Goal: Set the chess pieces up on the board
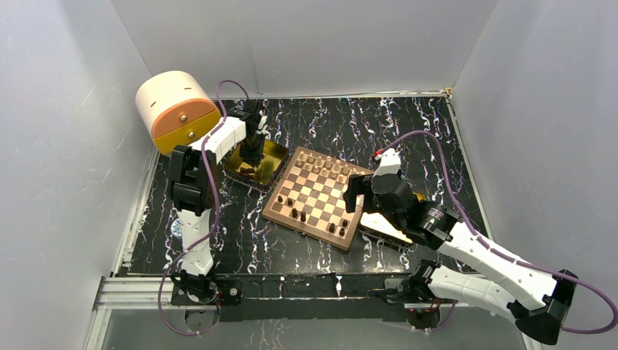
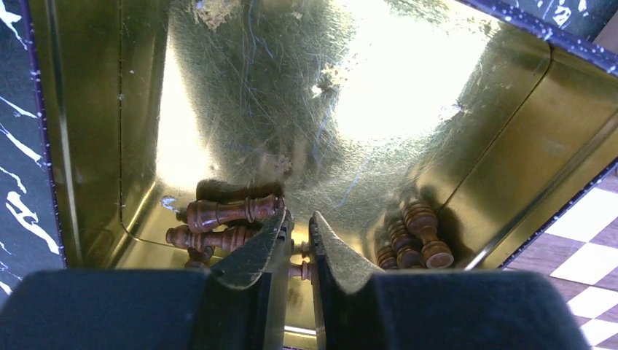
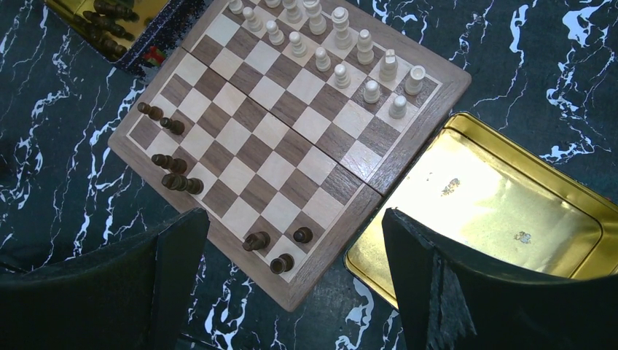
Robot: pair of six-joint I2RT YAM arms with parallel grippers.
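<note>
The wooden chess board (image 1: 344,241) lies mid-table, with white pieces (image 3: 339,44) standing in rows on its far side. Several dark pieces (image 3: 183,183) stand along its near side. In the left wrist view, dark pieces lie in a gold tray: one group (image 2: 232,211) at the left, another (image 2: 423,226) at the right. My left gripper is inside this tray, fingertips close together with a narrow gap. Part of a dark piece (image 2: 299,270) shows through the gap, and its contact with the fingers is unclear. Over the board's right side, my right gripper is wide open and empty.
A second gold tray (image 3: 503,211), bare where visible, sits against the board's right side. The rounded drawer box (image 1: 175,109) stands behind the left arm. Marble table (image 1: 306,120) is clear behind the board.
</note>
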